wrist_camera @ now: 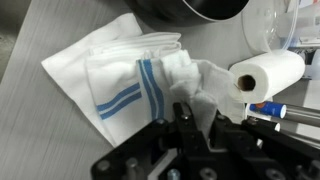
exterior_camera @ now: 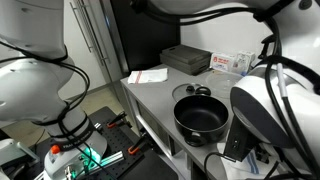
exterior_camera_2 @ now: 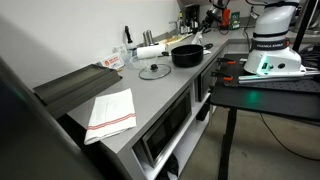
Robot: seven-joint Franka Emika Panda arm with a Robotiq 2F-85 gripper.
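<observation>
A white towel with blue stripes (wrist_camera: 128, 98) lies bunched and folded on the grey counter in the wrist view. Part of it rises toward my gripper, which is shut on this raised fold; the dark fingers partly hide the pinched cloth. In exterior view 1 the gripper (exterior_camera: 239, 143) is at the right, low over the towel (exterior_camera: 250, 166), largely covered by the white arm. Just beyond the towel stands a black pot (exterior_camera: 201, 118), its edge (wrist_camera: 205, 8) showing at the top of the wrist view.
A glass lid (exterior_camera_2: 155, 71) lies beside the pot. Another white cloth (exterior_camera_2: 110, 115) is flat farther along the counter, near a dark grey box (exterior_camera_2: 76, 91). A paper roll (wrist_camera: 268, 74) lies right of the towel. Bare counter (exterior_camera: 155, 97) separates the flat cloth and the glass lid.
</observation>
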